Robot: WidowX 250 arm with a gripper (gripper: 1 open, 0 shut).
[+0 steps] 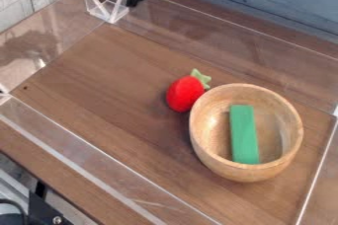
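Observation:
A wooden bowl (211,151) sits at the lower right with a green block (244,132) lying inside it. Just left of the bowl's rim is a red strawberry-like object (185,93) with green leaves. The dark gripper (106,6) is at the top left, partly out of view, beside a pale translucent V-shaped piece, well away from the bowl and the red object.
The wooden table (93,91) is clear through its middle and left. Clear strips run along its lower left and right sides. A pale plank wall stands at the back and left, and dark hardware is at the lower left corner.

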